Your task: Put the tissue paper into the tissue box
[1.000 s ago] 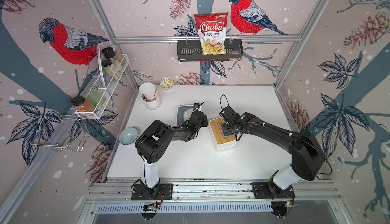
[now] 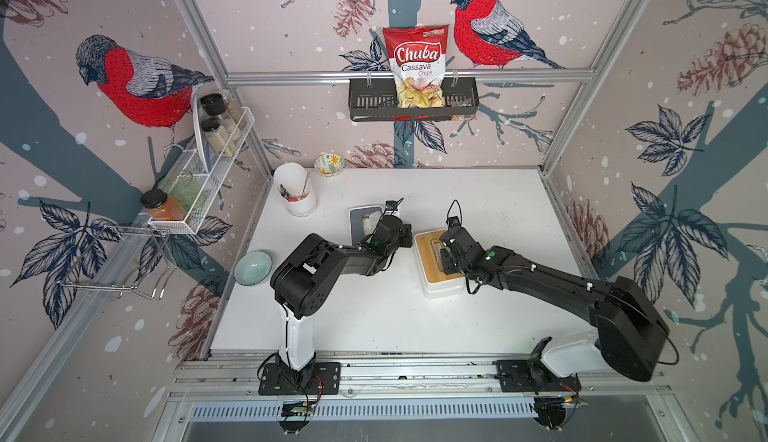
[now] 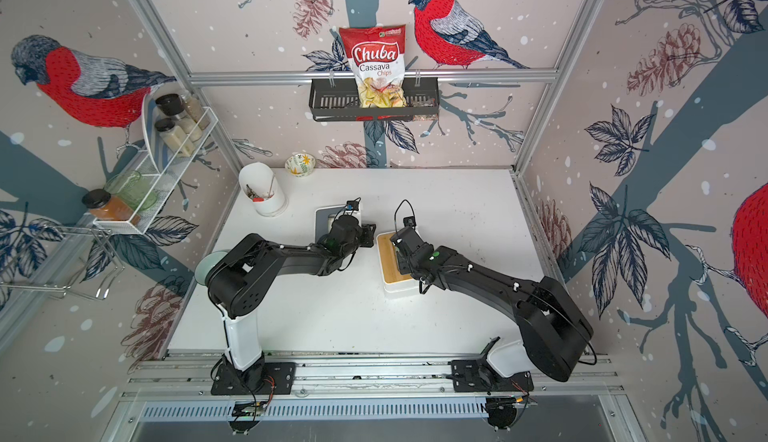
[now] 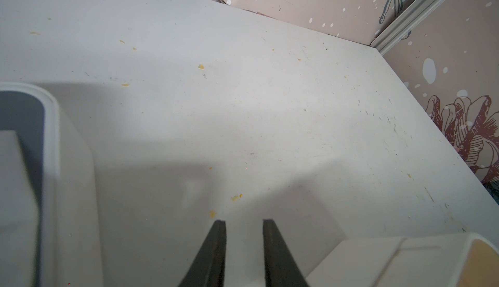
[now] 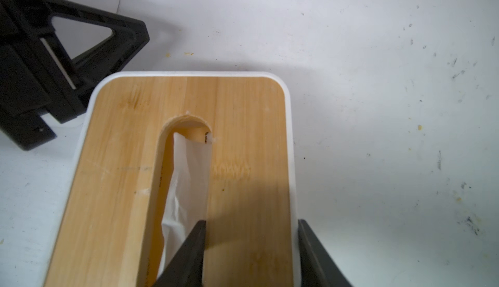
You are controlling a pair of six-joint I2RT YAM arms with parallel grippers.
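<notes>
The tissue box [image 5: 119, 183], white with a bamboo lid [image 5: 249, 146], stands near the table's middle. White tissue paper [image 5: 189, 183] shows in the lid's long slot. My right gripper is shut on the lid's right-hand strip, one finger along the slot and the other outside the rim. Between that box and a second white-rimmed container [image 4: 52, 146] is my left gripper, its fingertips apart with nothing between them. A white sheet [image 4: 15, 198] lies over the container's dark grey surface; its full extent is cut off in the left wrist view.
At the back left stand a white canister [image 2: 296, 193] and a small patterned bowl [image 2: 329, 164]. A pale green bowl [image 2: 253, 267] sits at the left edge. Bare table [image 2: 512, 201] extends behind and right of the tissue box.
My right wrist has shifted slightly rightward and its arm's elbow has moved right and lower. The left arm has moved a little to the right.
</notes>
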